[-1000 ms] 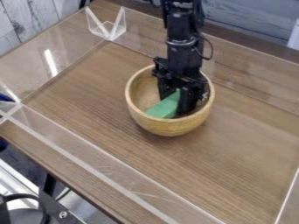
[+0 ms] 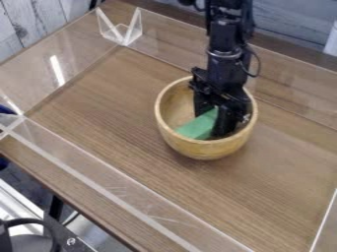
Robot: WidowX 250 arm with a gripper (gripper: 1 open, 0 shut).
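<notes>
A wooden bowl [image 2: 180,137] sits on the wooden table [image 2: 105,108] near the middle of the view, with a green object [image 2: 198,125] lying inside it. My black gripper [image 2: 222,114] reaches down from the top into the right part of the bowl, over and beside the green object. Its fingertips are dark and partly hidden, so what lies between them is unclear.
A clear angular holder [image 2: 120,30] stands at the back left. Clear strips cross the table at the lower left, where black cables hang at the edge. Bare table surrounds the bowl.
The bowl and my gripper have moved slightly to the right and toward the front of the table. The green object has stayed inside the bowl.
</notes>
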